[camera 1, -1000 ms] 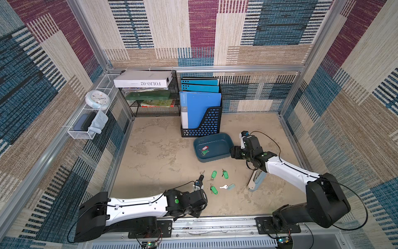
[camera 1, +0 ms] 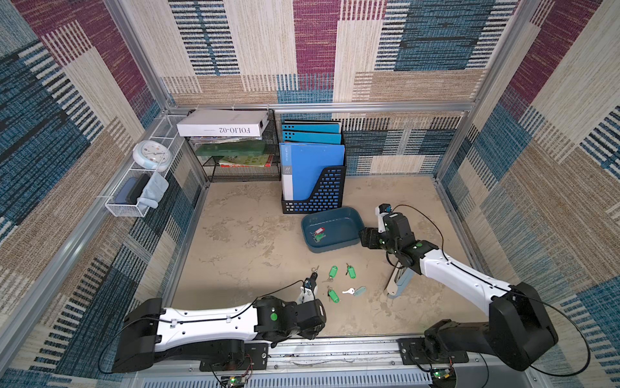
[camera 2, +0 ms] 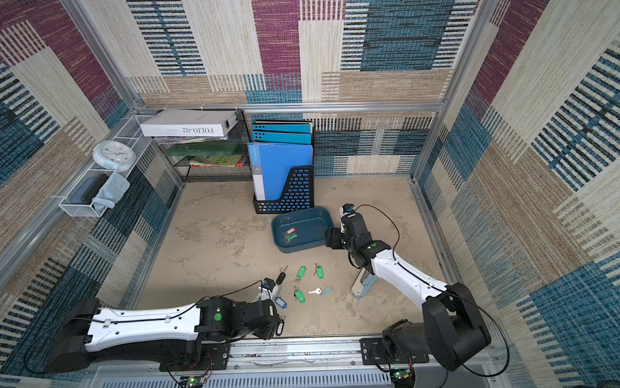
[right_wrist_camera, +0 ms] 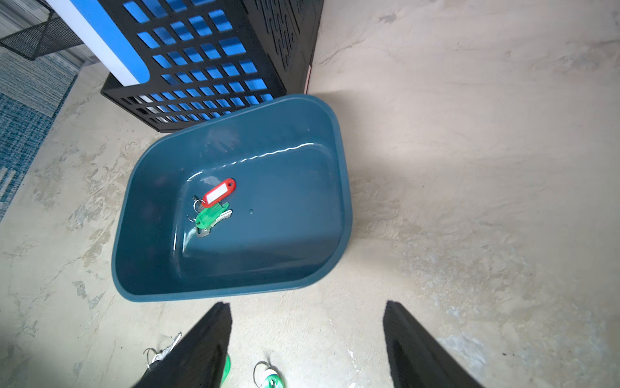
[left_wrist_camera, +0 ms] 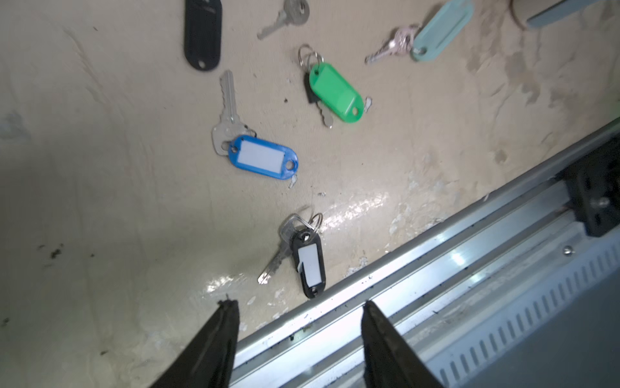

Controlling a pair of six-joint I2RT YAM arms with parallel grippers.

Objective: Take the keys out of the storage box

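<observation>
The dark blue storage box (right_wrist_camera: 232,295) stands on the table below the file holder. Inside it, toward its left side, lie a red-tagged key (right_wrist_camera: 219,192) and a green-tagged key (right_wrist_camera: 210,216), touching each other. My right gripper hovers by the box's right end, its fingers apart and empty. Near the front edge my left gripper is open with nothing between its fingers. Before it on the table lies a black-tagged key (left_wrist_camera: 309,262), with a blue-tagged key (left_wrist_camera: 263,156) farther off. A green-tagged key (left_wrist_camera: 337,92) and a pale teal-tagged key (left_wrist_camera: 443,29) lie beyond.
A black file holder (camera 1: 329,190) with blue folders stands right behind the box. A stapler-like grey object (camera 1: 399,282) lies under the right arm. Several tagged keys, among them a green one (camera 2: 319,271), lie in front of the box. The table's left side is clear.
The left gripper has moved slightly to the right along the front edge. The right arm has shifted a little, its elbow farther right and forward. The keys in the box have not moved.
</observation>
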